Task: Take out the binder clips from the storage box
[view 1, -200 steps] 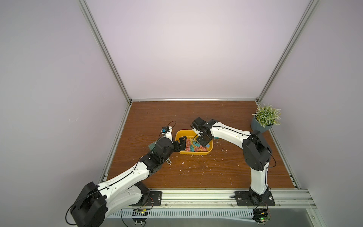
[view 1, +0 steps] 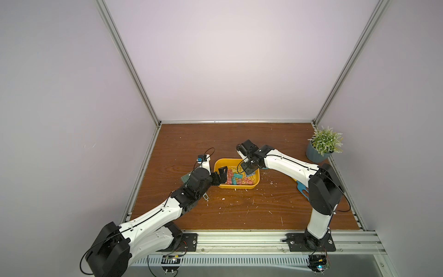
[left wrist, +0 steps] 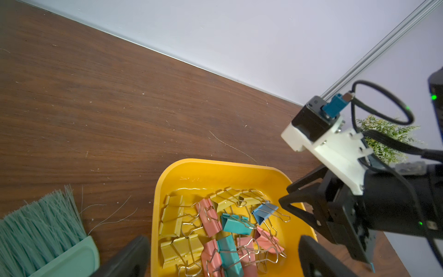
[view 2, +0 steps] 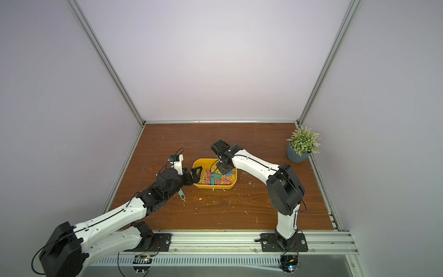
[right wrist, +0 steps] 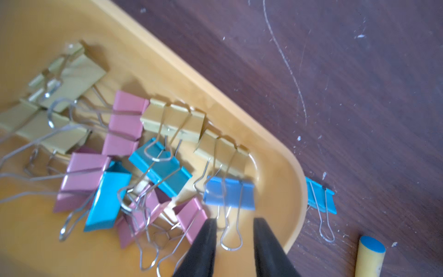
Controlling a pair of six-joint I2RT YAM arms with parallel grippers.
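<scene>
The yellow storage box [left wrist: 182, 168] holds several yellow, pink and blue binder clips. My right gripper is open over the box's right end, beside a blue clip [right wrist: 228, 194], nothing seen held. My left gripper, open and empty, hangs at the box's left; its fingers are blurred at the lower edge of its wrist view. A turquoise clip [right wrist: 320, 196] lies on the table outside the box's right end.
A green brush [left wrist: 41, 230] lies left of the box. A yellow cylinder with blue end [right wrist: 369, 260] lies to the right. A potted plant [view 1: 325, 143] stands at back right. The back table [view 1: 193, 138] is largely clear.
My right arm has shifted slightly to the right, its gripper over the box's right part. My left arm has not visibly moved.
</scene>
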